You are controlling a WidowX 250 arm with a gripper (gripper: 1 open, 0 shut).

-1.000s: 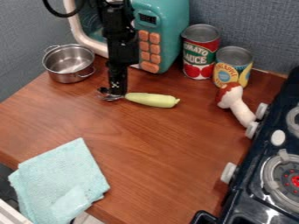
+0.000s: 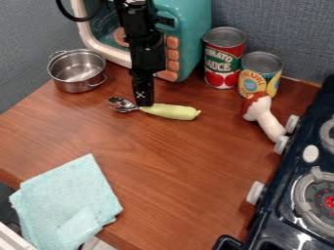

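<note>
My black gripper [image 2: 144,96] hangs at the upper middle, in front of the teal microwave [image 2: 185,39], just above a spoon [image 2: 123,104] that lies on the wooden table [image 2: 156,176]. The spoon's pale handle [image 2: 173,111] lies pointing right. Whether the fingers are open or shut, or hold anything, I cannot tell at this size.
A steel pot [image 2: 77,70] stands at left. Two cans, tomato sauce [image 2: 224,61] and a second [image 2: 260,77], stand behind a white-and-red toy [image 2: 264,118]. A stove [image 2: 303,195] fills the right; a cloth [image 2: 65,198] lies front left. The middle is clear.
My gripper has shifted a little to the right, uncovering more of the spoon. The objects on the table stay where they were.
</note>
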